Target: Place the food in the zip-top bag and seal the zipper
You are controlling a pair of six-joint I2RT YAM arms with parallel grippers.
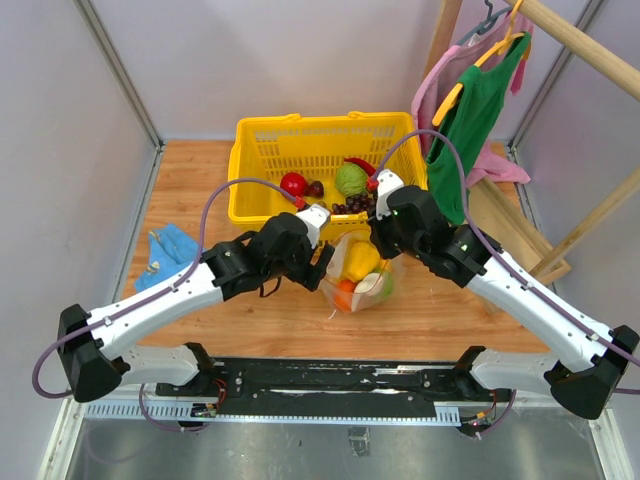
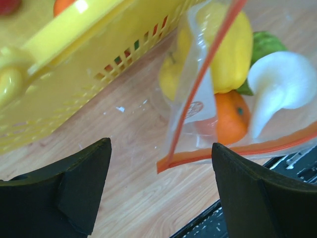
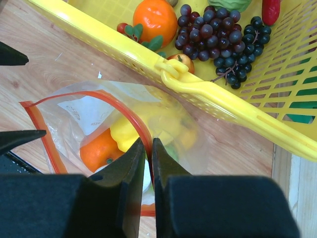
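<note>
The clear zip top bag [image 1: 345,297] stands with its mouth open, its orange zipper strip [image 2: 195,99] bowed apart. Inside lie a yellow pepper [image 2: 229,54], an orange fruit [image 2: 232,118], a white mushroom-like piece [image 2: 282,79] and something green [image 2: 265,45]. My right gripper is at the bag's rim, the strip pinched between its fingertips. At the bag's left corner, my left gripper is open; the corner shows beyond the gap between its fingers, not gripped. One left finger overlaps the lower strip in view; contact there cannot be told.
Just behind the bag stands the yellow basket [image 3: 237,111] with dark grapes [image 3: 210,32], an orange [image 3: 154,22] and other produce. A blue cloth [image 1: 170,252] lies to the left. Clothes hang on a wooden rack [image 1: 570,40] at right. The front left table is bare.
</note>
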